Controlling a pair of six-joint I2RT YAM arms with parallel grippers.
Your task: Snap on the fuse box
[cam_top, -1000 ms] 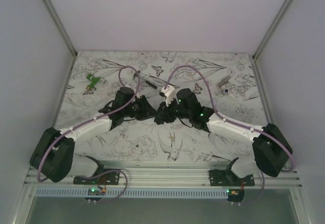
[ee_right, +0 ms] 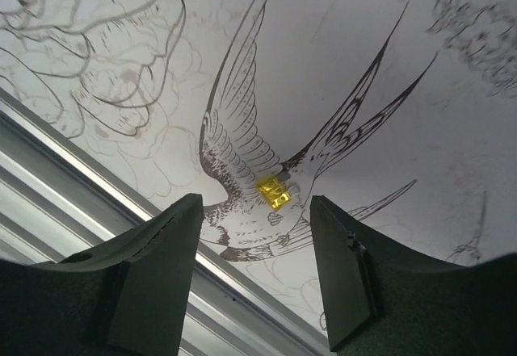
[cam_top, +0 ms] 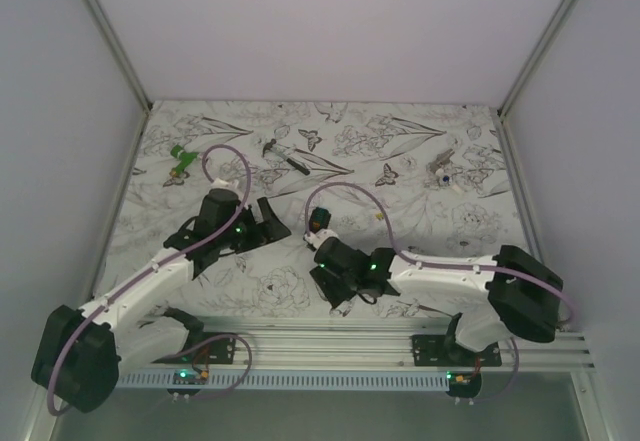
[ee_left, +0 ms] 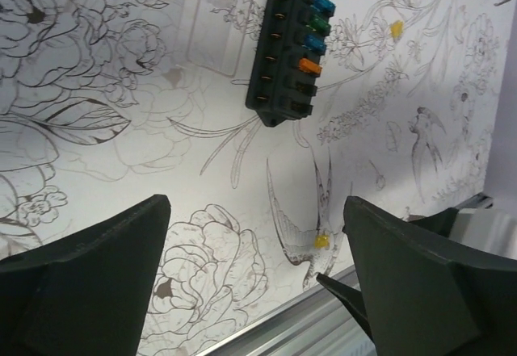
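The black fuse box point(ee_left: 279, 57) with coloured fuses lies on the table in the left wrist view, a clear plastic cover point(ee_left: 214, 25) beside it. From above it shows small and dark at the centre point(cam_top: 320, 218). My left gripper point(cam_top: 273, 223) is open left of the box, nothing between its fingers. My right gripper point(cam_top: 330, 291) is lower down, below the box, its fingers apart and empty over a small yellow piece point(ee_right: 273, 192) lying on the bird pattern.
A green tool point(cam_top: 182, 158) and a hammer point(cam_top: 285, 156) lie at the back left, another tool point(cam_top: 440, 171) at the back right. A metal rail point(cam_top: 300, 326) runs along the front edge.
My right gripper has moved from the fuse box toward the front edge, over the yellow piece. My left gripper has drawn back a little to the left and forward.
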